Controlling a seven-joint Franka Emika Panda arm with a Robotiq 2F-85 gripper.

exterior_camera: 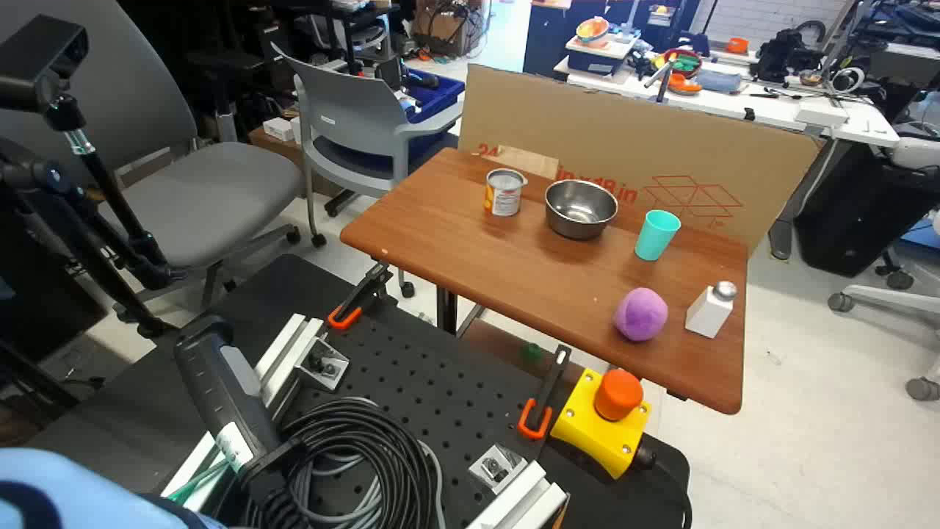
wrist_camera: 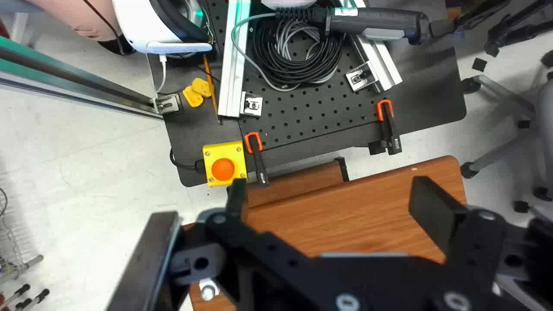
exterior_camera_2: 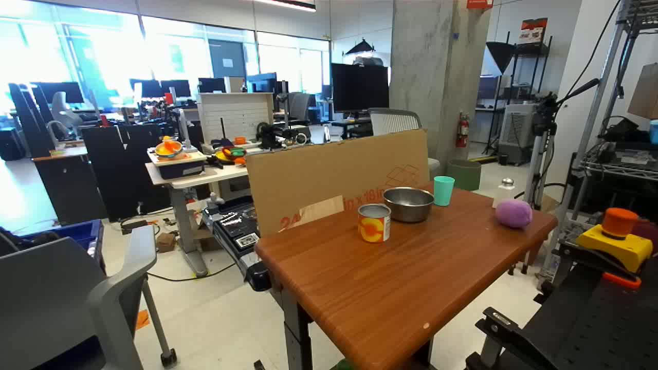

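Observation:
My gripper is open in the wrist view, its dark fingers spread wide over the brown table (wrist_camera: 311, 223) with nothing between them. Neither exterior view shows it. On the table stand an opened can (exterior_camera: 504, 194) with an orange and yellow label, a metal bowl (exterior_camera: 577, 216) that looks empty, and an upright teal cup (exterior_camera: 657, 234). A purple ball (exterior_camera: 640, 314) rests nearer the front edge, beside a white square bottle (exterior_camera: 709, 310) with a silver top. From the wrist, only part of the bottle (wrist_camera: 208, 289) shows; the gripper body hides much of the tabletop.
A cardboard sheet (exterior_camera: 749, 172) stands along the table's back edge. Across a gap, the black perforated bench (exterior_camera: 388, 361) carries coiled cables (exterior_camera: 361, 454), clamps and a yellow box with an orange button (exterior_camera: 617, 394). The table's left front is bare.

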